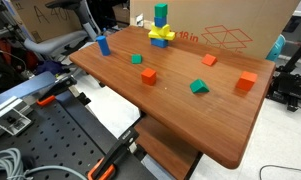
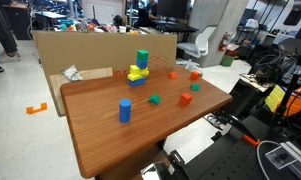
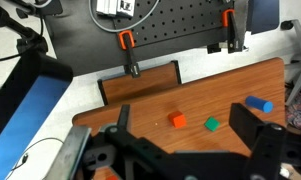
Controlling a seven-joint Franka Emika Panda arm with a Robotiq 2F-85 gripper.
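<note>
My gripper is open in the wrist view, its dark fingers spread along the lower edge with no object held between them. A stack stands at the table's back: a green block (image 1: 161, 9) on top, a yellow piece (image 1: 162, 31) lower down, and blue at the base. The blue cylinder (image 2: 125, 111) stands upright, apart from the stack. Loose on the tabletop are an orange cube (image 1: 149, 76), a green piece (image 1: 136, 58), another green piece (image 1: 199, 86), a flat-looking orange piece (image 1: 211, 60) and a second orange cube (image 1: 247, 80).
Cardboard panels (image 2: 95, 55) wall the back of the wooden table (image 2: 95, 140). Along the front runs a black perforated base (image 3: 180, 35) with orange-marked clamps (image 3: 126, 42) and loose cable. Bare wood lies between the scattered pieces.
</note>
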